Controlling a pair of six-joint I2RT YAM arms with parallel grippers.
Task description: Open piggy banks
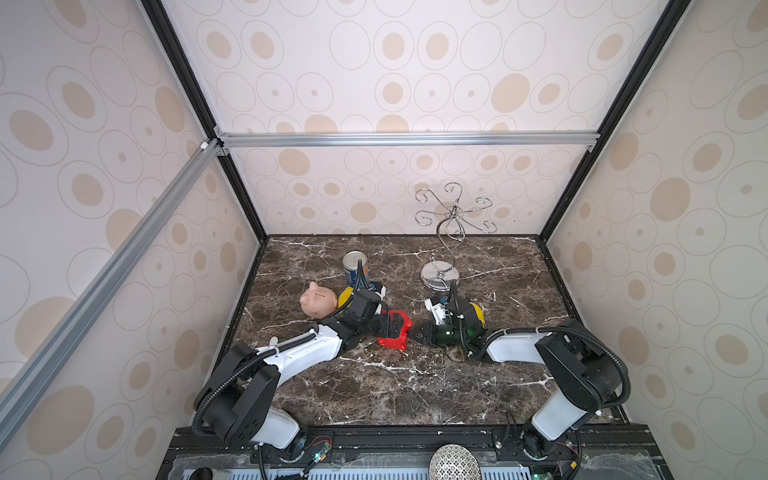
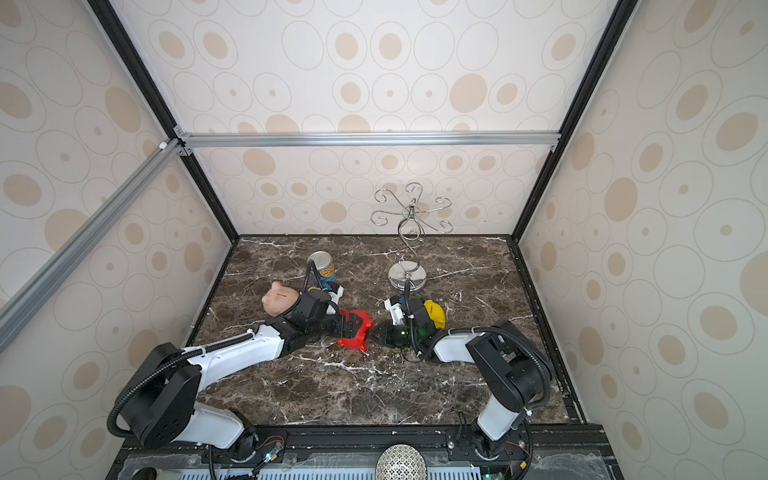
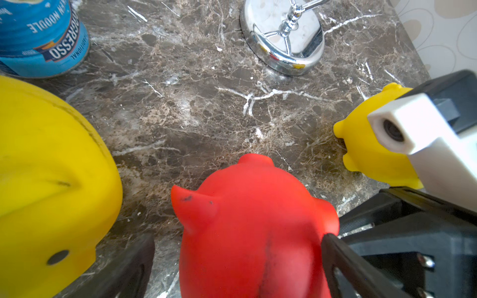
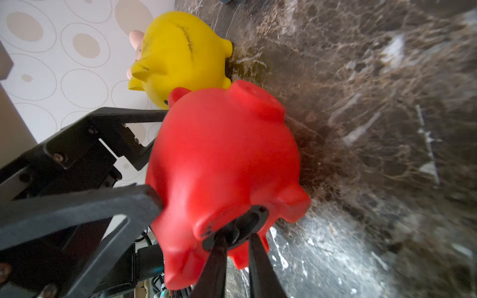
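A red piggy bank [image 3: 253, 228] lies mid-table on its side, its underside with a round black plug [image 4: 233, 231] turned toward my right gripper, whose two close-set black fingertips are at that plug; whether anything is between them is unclear. My left gripper stands open around the red bank, one finger on each side. A yellow bank [image 3: 54, 183] lies left of it, another yellow bank [image 1: 478, 312] is behind the right gripper, and a pink bank [image 1: 318, 300] sits at the left.
A blue-labelled can [image 1: 354, 264] and the round base [image 1: 440, 272] of a chrome wire stand are at the back. The front of the marble table [image 1: 392, 392] is clear.
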